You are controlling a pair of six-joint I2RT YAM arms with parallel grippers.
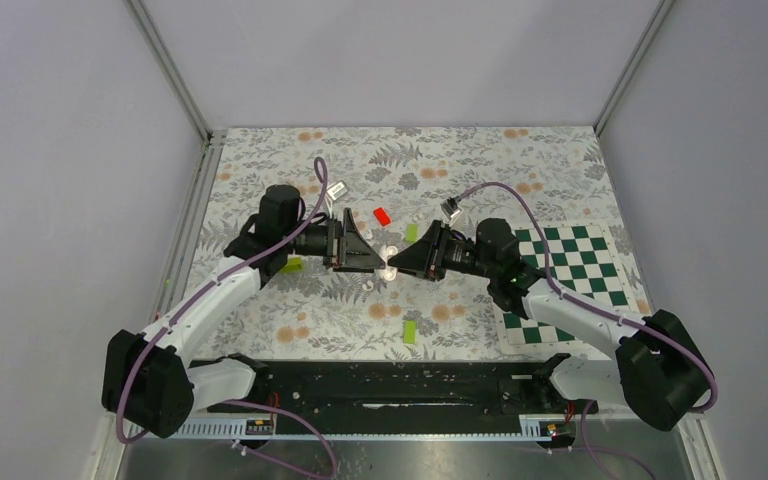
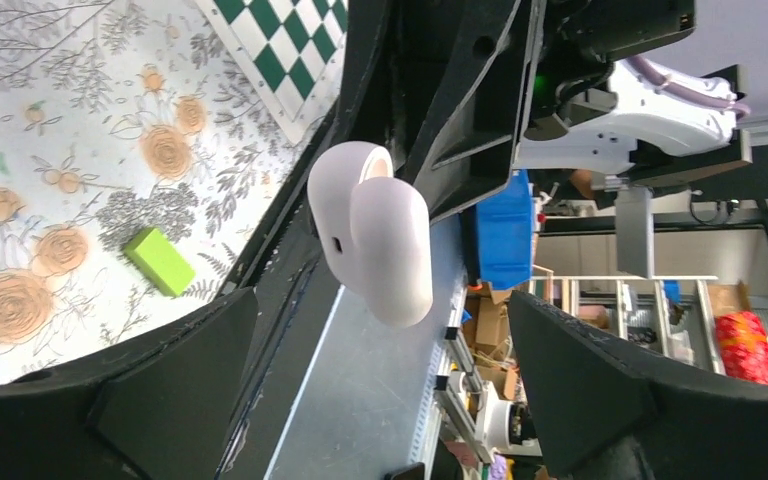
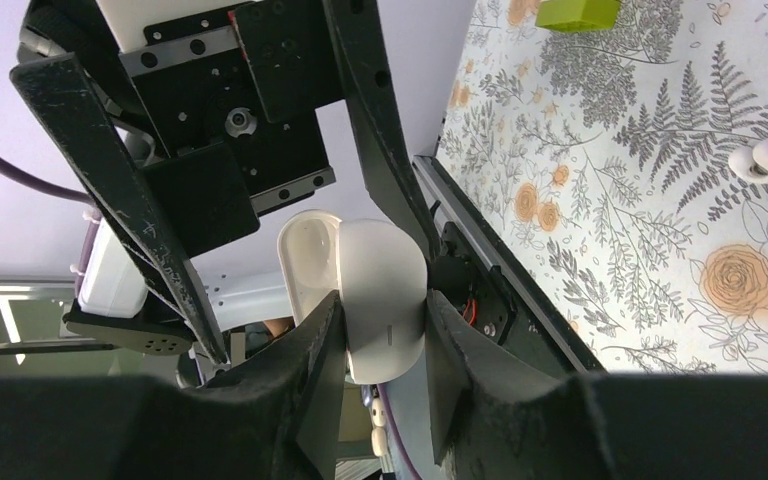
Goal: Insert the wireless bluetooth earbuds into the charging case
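Note:
My right gripper [image 1: 396, 260] is shut on the white charging case [image 3: 380, 300], held in the air near the middle of the table. Its lid stands open, with a pale hollow inside seen in the right wrist view. My left gripper [image 1: 368, 258] is open just beside it; in the left wrist view the case [image 2: 390, 250] hangs between and beyond its spread fingers. On the flowered table in the right wrist view lies a single small white earbud with a red light showing.
Green blocks [image 1: 410, 331] lie around the arms, with a red block [image 1: 382, 216] behind them. A checkerboard [image 1: 570, 260] covers the right side of the table. The back of the table is mostly clear.

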